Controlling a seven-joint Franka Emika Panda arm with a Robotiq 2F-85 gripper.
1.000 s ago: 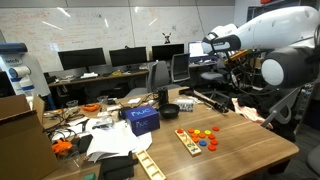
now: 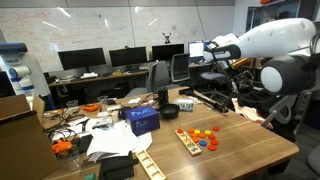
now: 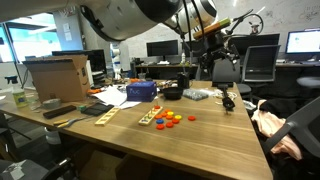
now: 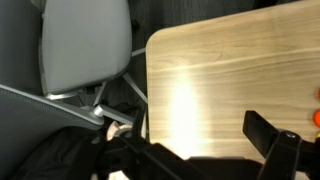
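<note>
My gripper is open, its two dark fingers wide apart with only bare table below and between them. It hangs high above the right part of the wooden table, well clear of every object. Loose round discs in red, orange, yellow and blue lie on the table; among them is a red disc [image 2: 213, 150], and another red disc [image 4: 317, 118] shows at the wrist view's right edge. Beside the loose discs is a narrow wooden strip [image 3: 152, 115] holding round pieces. A second pale strip [image 2: 150, 165] lies farther left.
A blue box [image 2: 143, 121] and a black bowl [image 3: 173, 93] stand behind the strips. Papers [image 2: 108, 140] and small items crowd the left side. A grey chair [image 4: 85, 45] stands past the table edge. The table's front right is bare.
The arm has shifted slightly downward in exterior view 1. Nothing on the table has visibly moved.
</note>
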